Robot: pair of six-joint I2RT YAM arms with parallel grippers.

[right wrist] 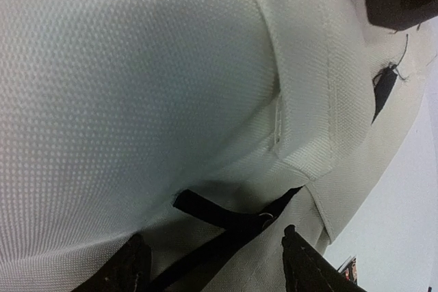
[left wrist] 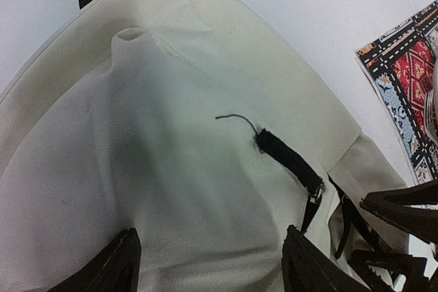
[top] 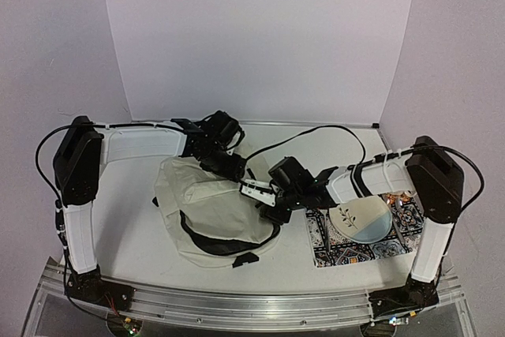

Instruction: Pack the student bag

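A cream bag (top: 225,215) with black trim lies on the table, left of centre. My left gripper (top: 239,173) is over its upper right part; in the left wrist view its fingers (left wrist: 113,264) are spread above the pale cloth. A black zip end with a loose thread (left wrist: 291,162) lies ahead of them. My right gripper (top: 264,204) is at the bag's right side, just below the left one. Seen from the right wrist, its fingers (right wrist: 304,264) stand apart, with a black zip and its pull tab (right wrist: 212,210) between and beyond them. Whether they touch the zip cannot be told.
A patterned mat (top: 343,256) on the right carries a cream and blue plate (top: 361,219) with cutlery either side. Both grippers are very close together over the bag. The table behind the bag and at far left is bare.
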